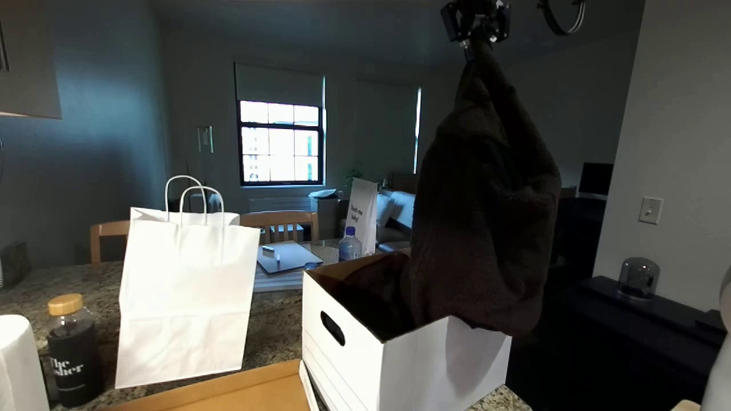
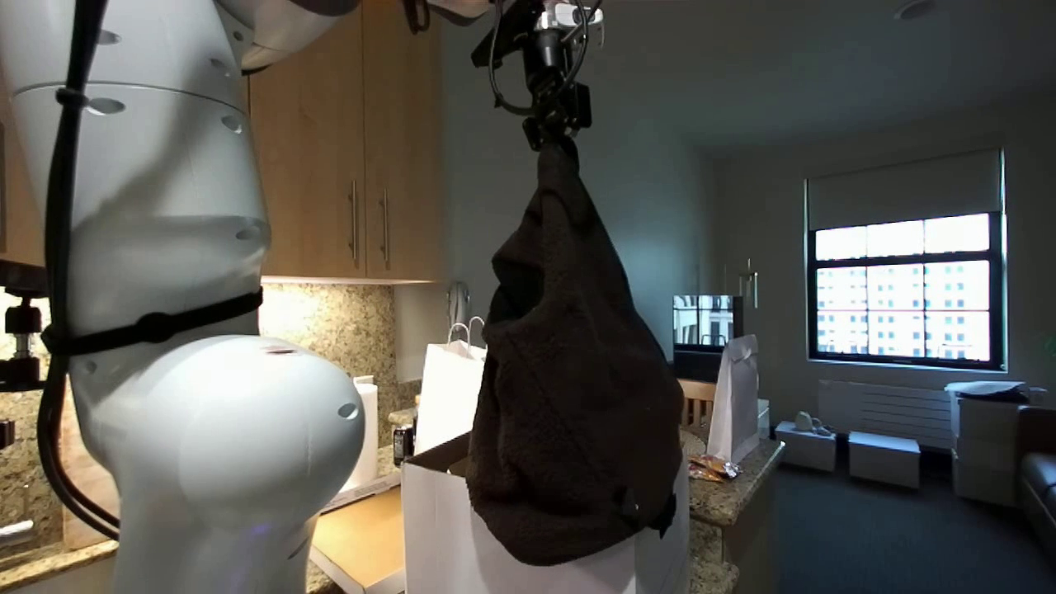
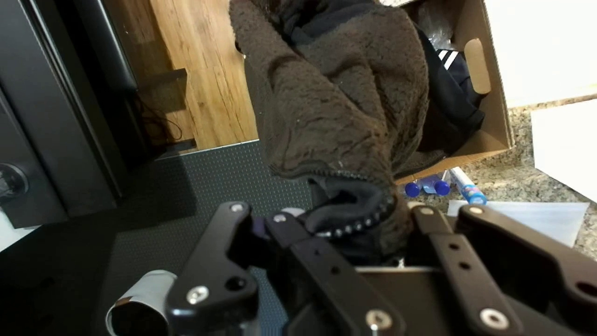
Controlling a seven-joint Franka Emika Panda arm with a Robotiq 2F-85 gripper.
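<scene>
A dark brown fleece garment hangs from my gripper, which is shut on its top end. In exterior view 2 the fleece drops from the gripper in a long fold, its lower part in front of the white box. The wrist view shows a dark zipper edge of the fleece between the fingers of the gripper. Below stands the open white box; the fleece overhangs one side of it. Dark clothing with white stripes lies inside the box.
A white paper bag and a dark bottle stand left of the box. A cardboard lid lies in front of the bag. Behind are a water bottle and a second white bag.
</scene>
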